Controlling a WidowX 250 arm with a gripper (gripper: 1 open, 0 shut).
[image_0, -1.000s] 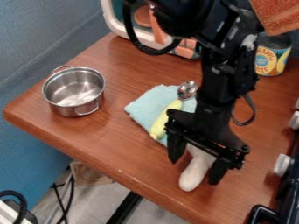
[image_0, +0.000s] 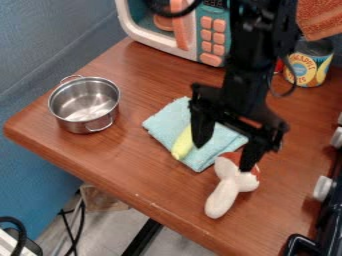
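Observation:
My black gripper hangs over a folded light blue cloth on the wooden table, just above and behind a white plush toy with a red part. Something yellow lies on the cloth beside the gripper's left finger. The arm hides part of the cloth, and I cannot tell whether anything is between the fingers.
A steel pot stands on the left of the table. A toy microwave and a can are at the back. A black appliance lines the right edge.
My gripper has moved up the view, away from the plush toy toward the cloth, uncovering the toy's head. The toy's body looks about where it was.

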